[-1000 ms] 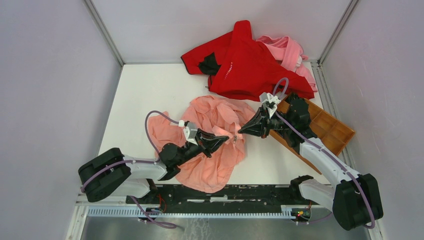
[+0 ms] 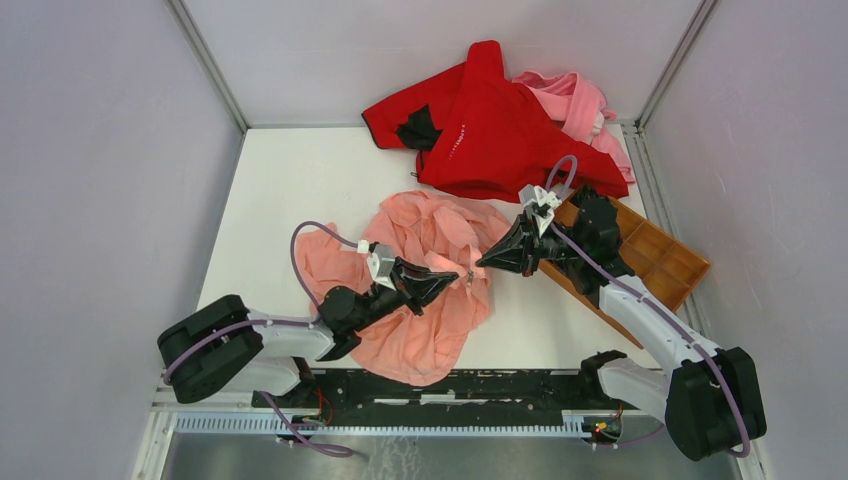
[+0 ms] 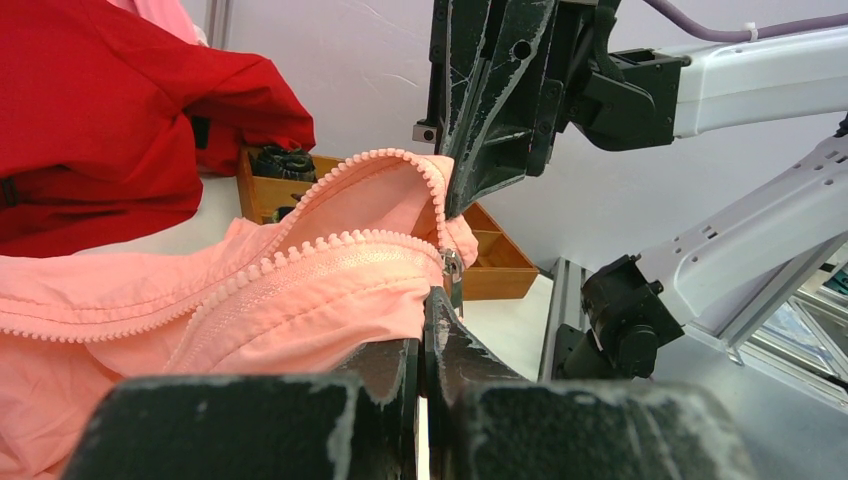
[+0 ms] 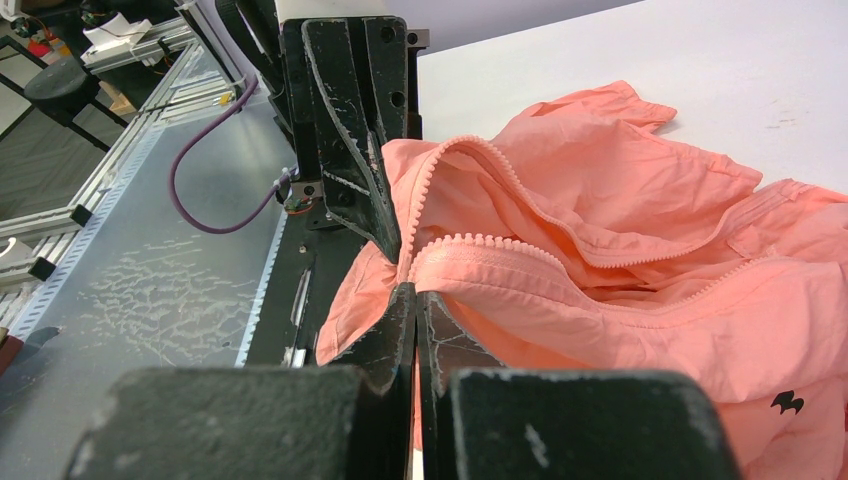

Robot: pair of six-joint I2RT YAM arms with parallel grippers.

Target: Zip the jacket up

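A coral jacket (image 2: 415, 340) lies rumpled at the middle of the table, its front parted. In the left wrist view, the toothed zipper edges (image 3: 300, 250) rise and come together by a metal slider (image 3: 453, 266). My left gripper (image 2: 455, 278) is shut on the near zipper edge, the slider just beyond its tips. Opposite it, my right gripper (image 2: 480, 264) is shut at the other raised edge, with the thin cloth seemingly pinched at its tips. The right wrist view shows the jacket's two edges (image 4: 470, 245) parted in an arch away from the tips.
A red garment (image 2: 500, 130) and a pink one (image 2: 580, 105) lie at the back. To the right, a wooden box (image 2: 655, 245) stands partly beneath my right arm. White table (image 2: 290, 180) is bare at the back left.
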